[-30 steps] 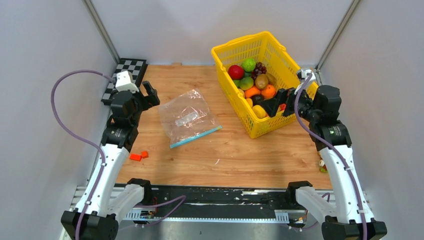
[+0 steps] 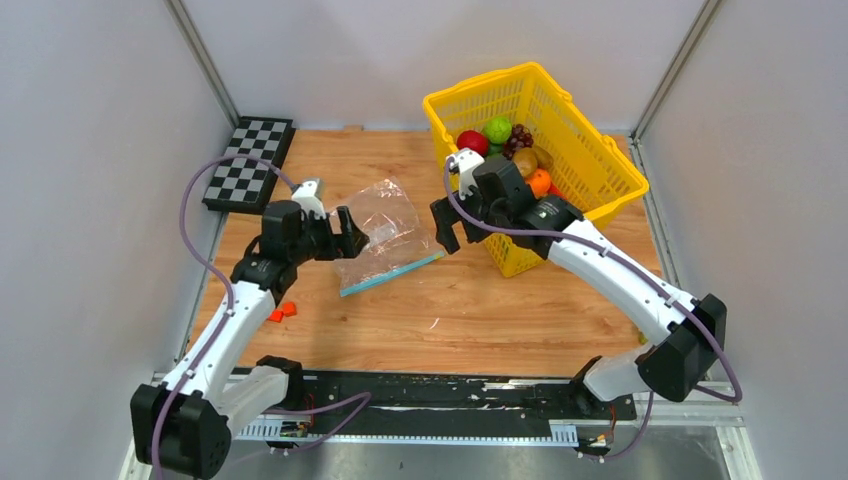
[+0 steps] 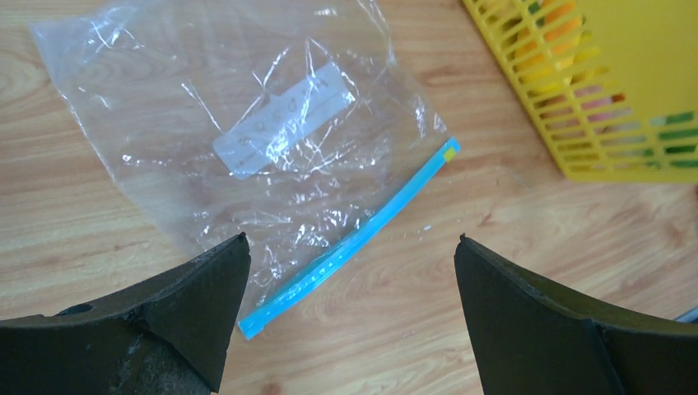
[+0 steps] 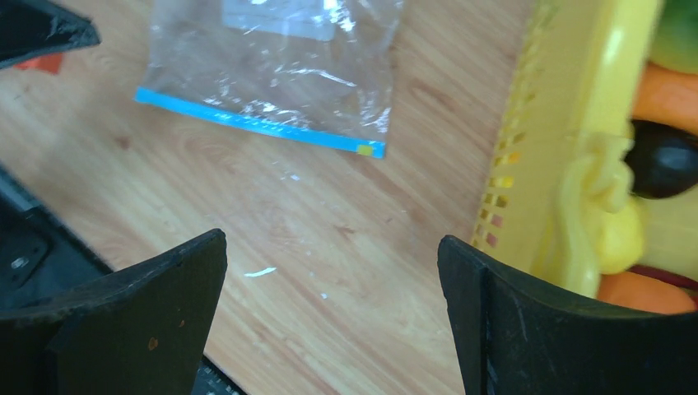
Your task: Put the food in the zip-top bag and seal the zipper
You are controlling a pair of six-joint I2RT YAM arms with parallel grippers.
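A clear zip bag [image 2: 385, 225] lies flat on the wooden table, its blue zipper strip [image 3: 354, 243] toward the front, with a small yellow slider at one end. My left gripper [image 2: 352, 232] is open, hovering over the bag's left part. My right gripper [image 2: 445, 230] is open beside the bag's right side, near the yellow basket [image 4: 547, 107]. The basket holds assorted toy food, including a red fruit [image 2: 472, 142], a green one [image 2: 498, 129], grapes and oranges. Neither gripper has anything between its fingers.
A checkerboard [image 2: 245, 160] stands at the back left. Small red pieces [image 2: 288, 309] lie at the front left. The front middle of the table is clear. The basket takes up the back right.
Both arms have swung inward toward the bag: the left gripper to the right and down, the right gripper leftward from over the basket. The bag and basket stay put.
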